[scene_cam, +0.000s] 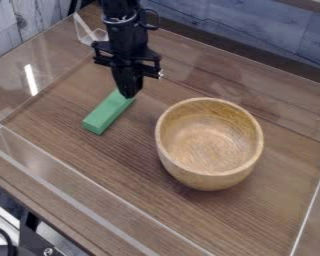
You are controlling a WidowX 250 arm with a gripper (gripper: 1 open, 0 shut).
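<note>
A black robot gripper [128, 70] hangs over the wooden table at the upper middle, just above and behind the far end of a green rectangular block [107, 114]. Whether its fingers are open or shut is hard to tell at this size. To the right sits a round tan bowl [208, 142], empty, apart from the block.
The wooden table [136, 210] has bare room in front and at the right back. Dark clutter and cables lie beyond its left edge.
</note>
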